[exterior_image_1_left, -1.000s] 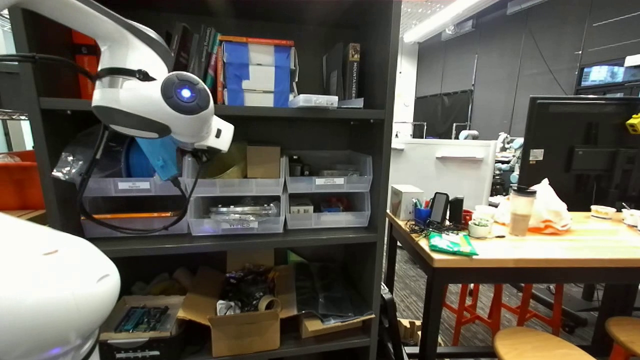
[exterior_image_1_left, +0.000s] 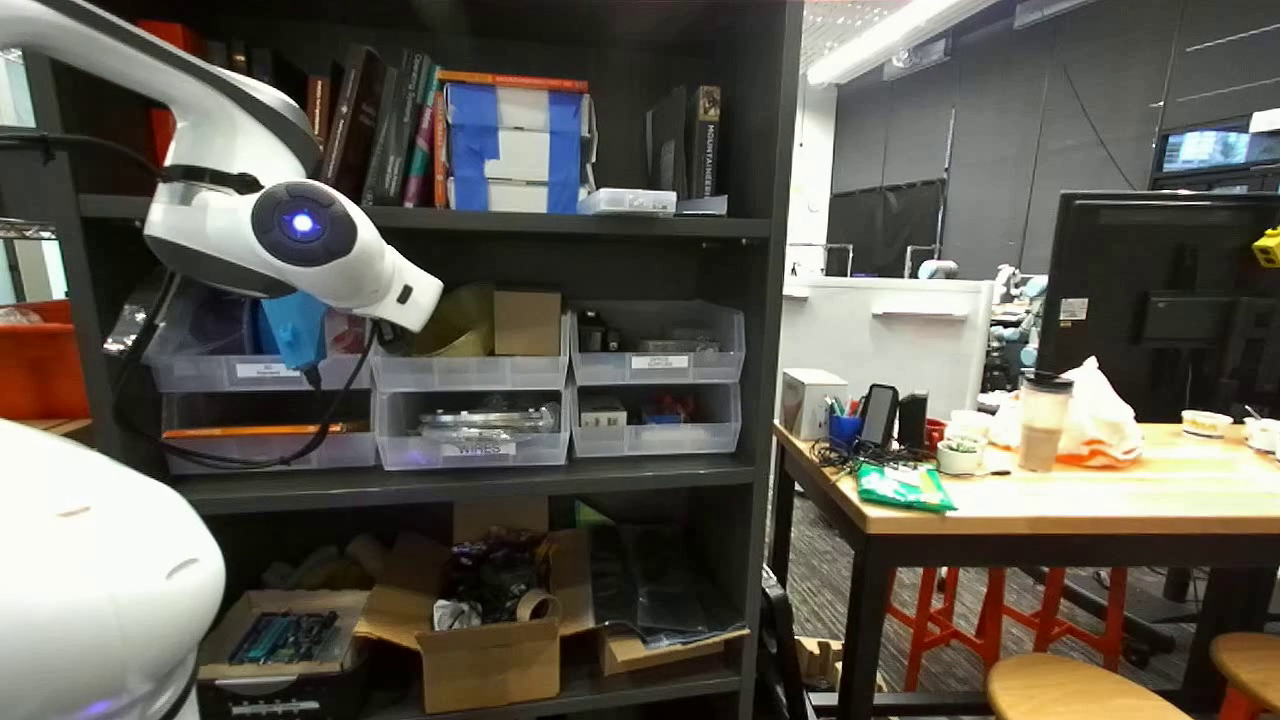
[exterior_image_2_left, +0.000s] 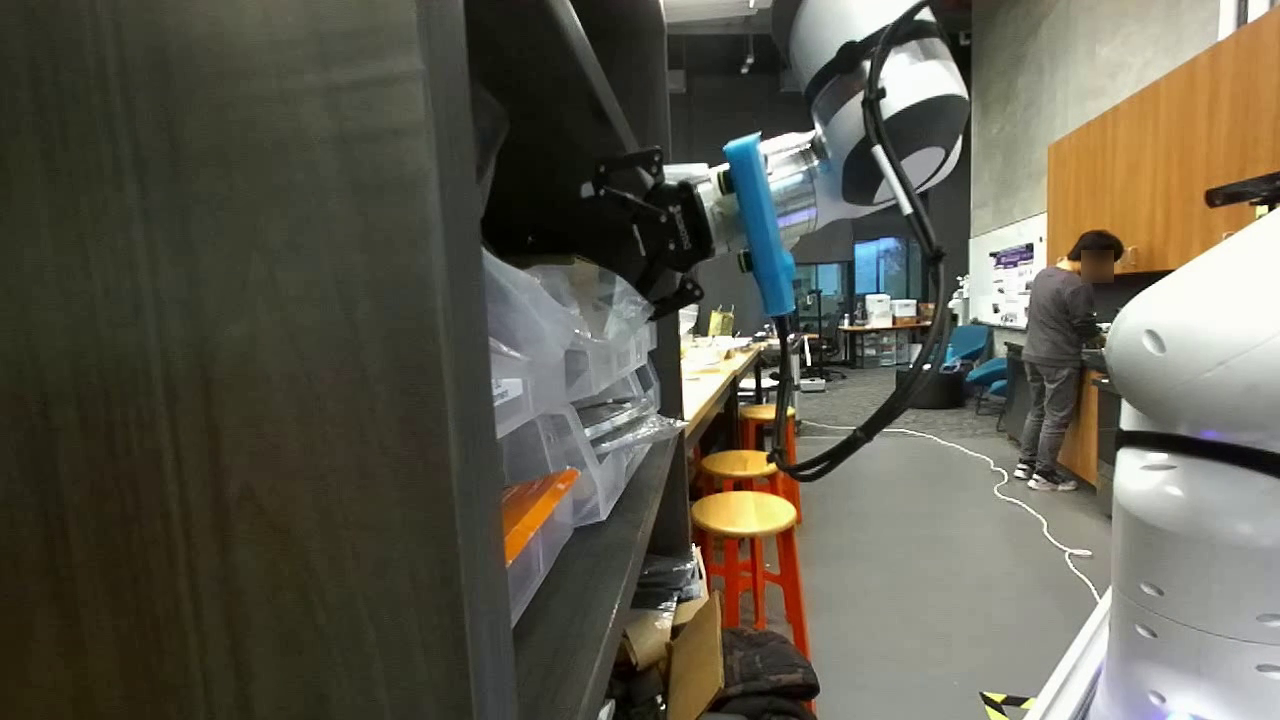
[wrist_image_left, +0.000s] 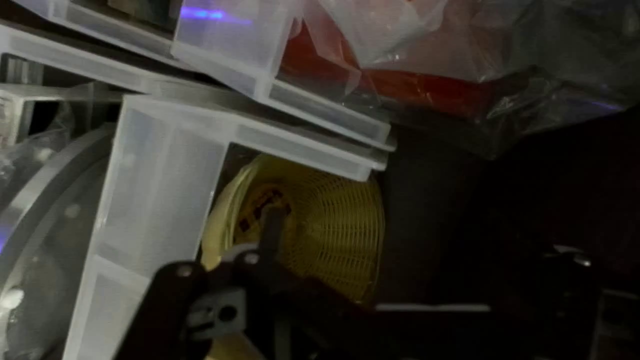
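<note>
My gripper (exterior_image_2_left: 626, 246) stands open at the front of the shelf, in front of the upper bins in exterior view 2. In the wrist view its dark finger (wrist_image_left: 273, 231) overlaps a yellow wicker basket (wrist_image_left: 339, 222), and the other side is lost in shadow. Nothing shows between the fingers. The basket sits in a clear plastic bin (wrist_image_left: 165, 174); in exterior view 1 part of the yellow basket (exterior_image_1_left: 470, 326) appears beside a cardboard box (exterior_image_1_left: 528, 324). There the arm hides the gripper itself.
Clear bins (exterior_image_1_left: 657, 420) fill the middle shelf in two rows. Books (exterior_image_1_left: 360, 120) and a blue-taped stack (exterior_image_1_left: 516, 150) stand above. Plastic wrap (wrist_image_left: 438, 48) and clear bin walls surround the gripper's view. A wooden table (exterior_image_1_left: 1080, 492) is off to the right.
The arm has moved left and slightly downward at its wrist end in exterior view 1, uncovering more books. The bins look the same.
</note>
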